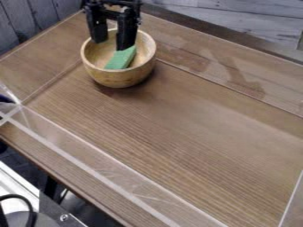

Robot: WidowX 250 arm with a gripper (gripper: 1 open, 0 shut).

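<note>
A wooden bowl [116, 76] stands on the table at the upper left, with a green block [120, 58] lying inside it. My black gripper [112, 39] hangs open over the bowl, its fingers on either side above the bowl's back part, with nothing seen between them.
The wooden table [190, 142] is bare to the right and in front of the bowl. Clear tape runs along its left front, where cables and dark objects show beyond the edge. Grey boards stand behind the table.
</note>
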